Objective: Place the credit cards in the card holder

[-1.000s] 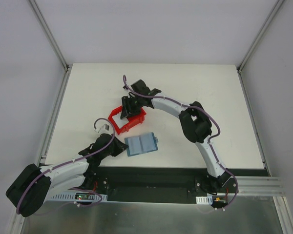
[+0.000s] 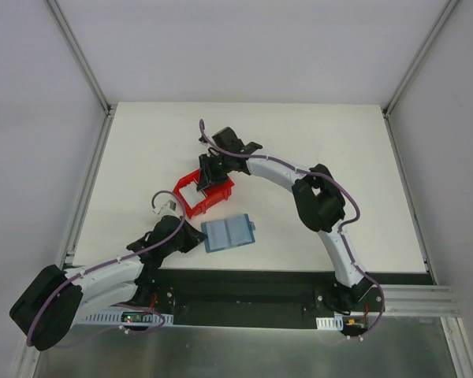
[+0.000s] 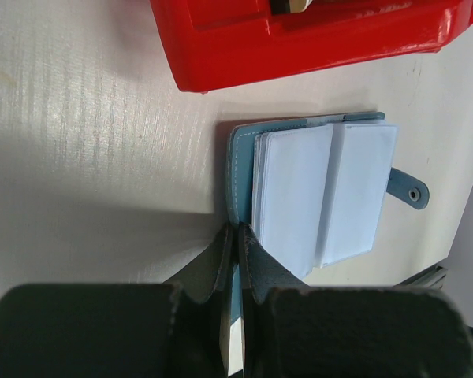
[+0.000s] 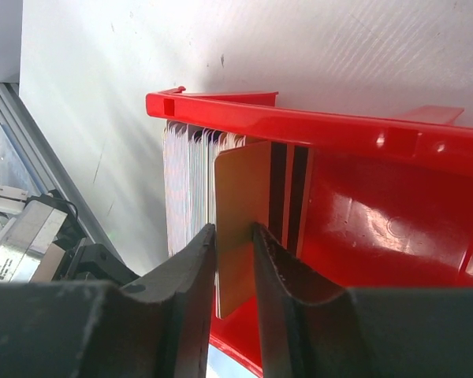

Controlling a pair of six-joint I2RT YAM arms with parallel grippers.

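Observation:
Blue card holder (image 2: 229,233) lies opened flat on the table, its clear white sleeves (image 3: 296,197) facing up. At its left edge my left gripper is shut, fingertips together against the blue cover; whether the edge is pinched between them is hard to tell. Over the red box, my right gripper is shut on a brown card (image 4: 243,189), which stands tilted in front of the row of cards (image 4: 191,173). The card's lower end is still inside the box, partly hidden by my fingers.
The red box (image 2: 201,208) stands just behind the holder, with raised walls; part of its floor (image 4: 378,213) is bare. A snap strap (image 3: 410,189) sticks out from the holder's right side. The table (image 2: 339,220) to the right is clear.
My right arm has shifted very slightly at the red box, the gripper a little higher. The left arm and holder look unmoved; the box has shifted slightly to the left.

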